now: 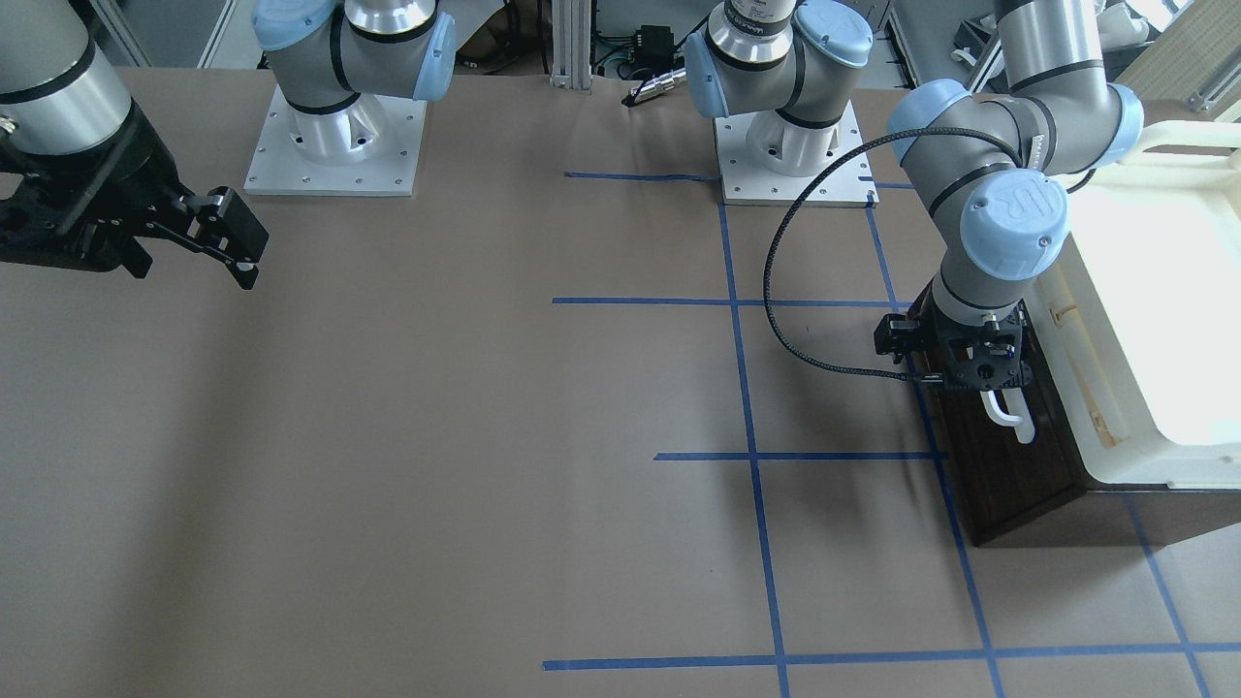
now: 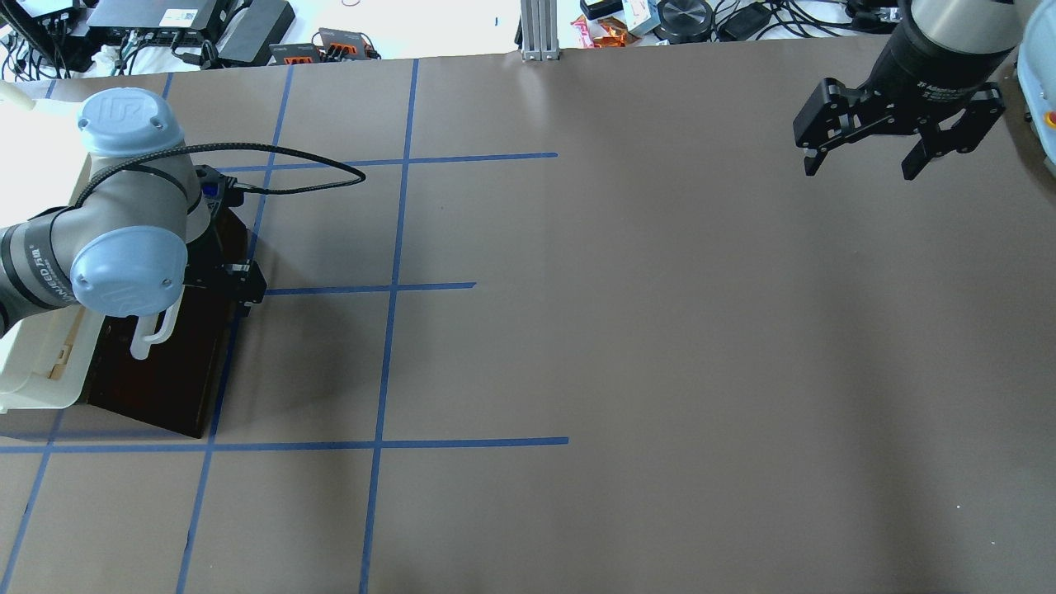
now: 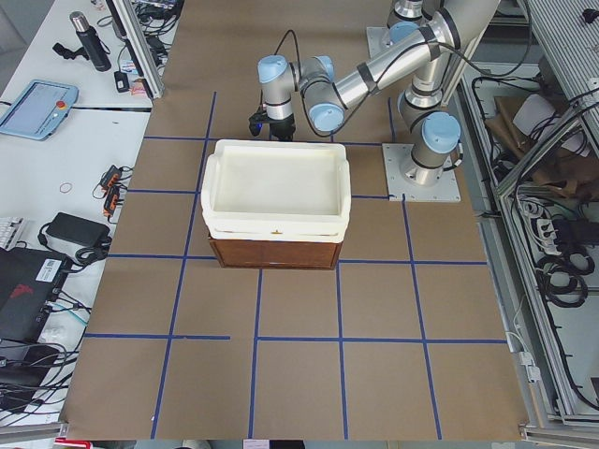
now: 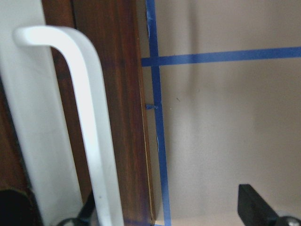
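A dark wooden box (image 1: 1024,489) stands on the taped floor with a white plastic bin (image 3: 276,222) on top. On its side is a white handle (image 4: 91,117), also visible in the front view (image 1: 1006,419). My gripper (image 1: 948,355) is low over that side, above the handle. In the left wrist view, a dark finger (image 4: 254,207) is off to the right over the floor, and the other is mostly hidden at the handle's lower end. The fingers stand apart, with the handle between or beside them.
Other arms stand at the back, and another black gripper (image 1: 209,238) hangs at the front view's left. The floor (image 2: 643,327) between that gripper and the box is clear, marked with blue tape lines.
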